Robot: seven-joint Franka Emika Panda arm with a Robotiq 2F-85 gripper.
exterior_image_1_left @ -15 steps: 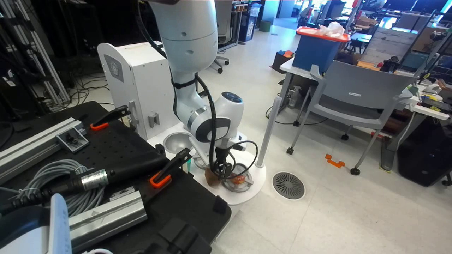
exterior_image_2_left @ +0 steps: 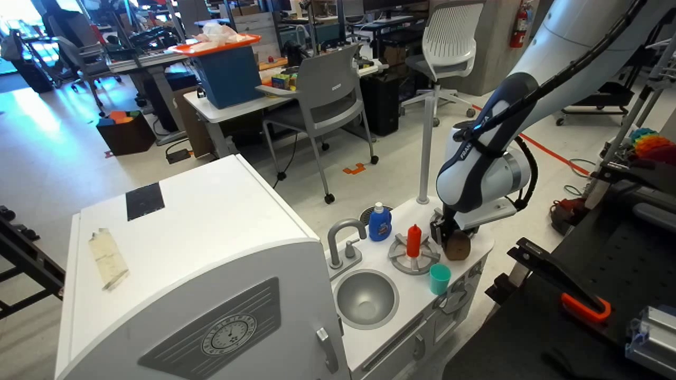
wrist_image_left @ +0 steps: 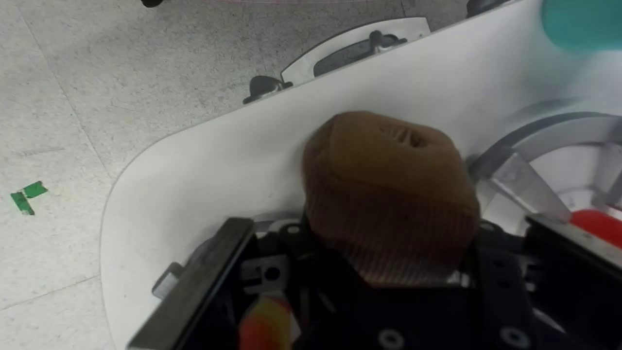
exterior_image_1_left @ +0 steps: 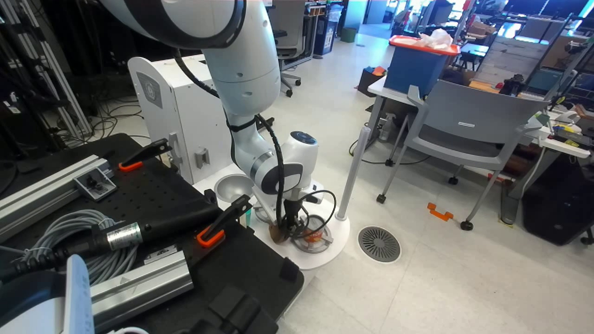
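Note:
A brown, ribbed, rounded object (exterior_image_2_left: 457,246) sits on the white toy-kitchen counter (exterior_image_2_left: 405,316), right of a burner. My gripper (exterior_image_2_left: 446,229) is down at it from above. In the wrist view the brown object (wrist_image_left: 390,192) lies between the widely spaced fingers of my gripper, and its lower part is shaded. Whether the inner pads touch it cannot be made out. Exterior view 1 shows the brown object (exterior_image_1_left: 276,234) partly hidden by the black gripper (exterior_image_1_left: 290,214) and cables.
A red bottle (exterior_image_2_left: 413,240) stands on the grey burner (exterior_image_2_left: 412,267). Close by are a teal cup (exterior_image_2_left: 440,278), a blue bottle (exterior_image_2_left: 380,222), a faucet (exterior_image_2_left: 342,244) and the sink (exterior_image_2_left: 366,300). A metal post (exterior_image_2_left: 425,152) rises behind the counter.
The arm has come lower, and my gripper has descended slightly toward the brown object. The upper arm has swung left in exterior view 1. The brown object looks about where it was.

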